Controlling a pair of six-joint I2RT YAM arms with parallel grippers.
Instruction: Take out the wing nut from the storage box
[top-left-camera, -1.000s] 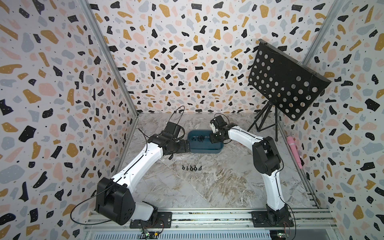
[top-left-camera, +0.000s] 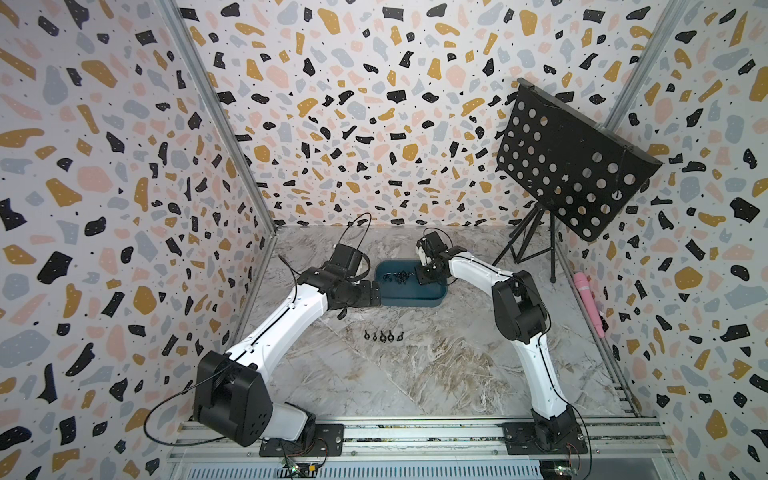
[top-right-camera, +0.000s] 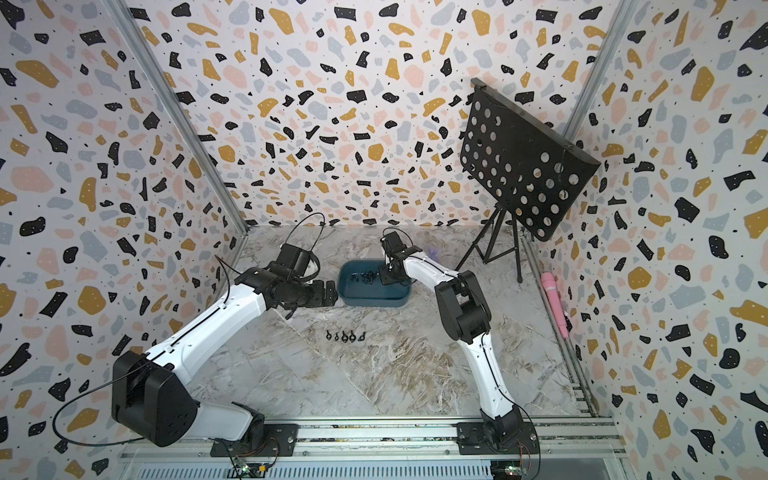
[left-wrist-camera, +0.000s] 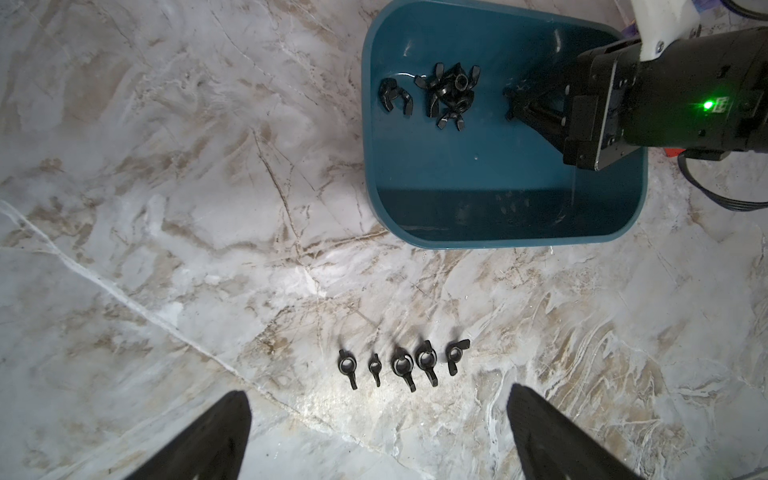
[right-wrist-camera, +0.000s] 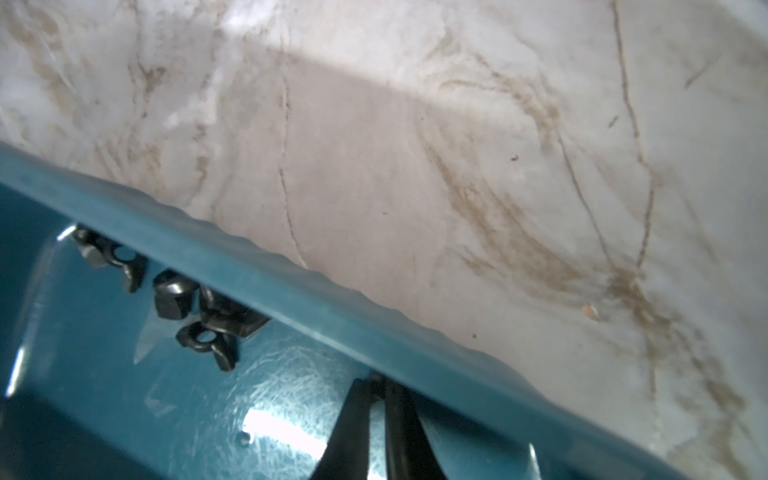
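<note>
The blue storage box (left-wrist-camera: 496, 176) holds a small cluster of black wing nuts (left-wrist-camera: 452, 92), with a single wing nut (left-wrist-camera: 396, 96) to their left. Inside the box, right of the cluster, my right gripper points down close to one wall. Its fingers (right-wrist-camera: 408, 440) stand nearly together with a narrow gap; a small dark shape shows at the tips, too dim to identify. My left gripper hangs open and empty, left of the box. On the table in front of the box lies a row of several wing nuts (left-wrist-camera: 403, 364).
The box's rim (right-wrist-camera: 312, 316) stands close beside the right fingers. Marble table (top-left-camera: 448, 368) is free in front of the box except for the row of wing nuts. A black perforated panel on a tripod (top-left-camera: 576, 160) stands at the back right, and a pink object (top-left-camera: 589, 302) lies along the right edge.
Over the last second my right arm has shifted slightly left, its gripper staying over the box. My left arm has moved only a little. The row of wing nuts is unchanged.
</note>
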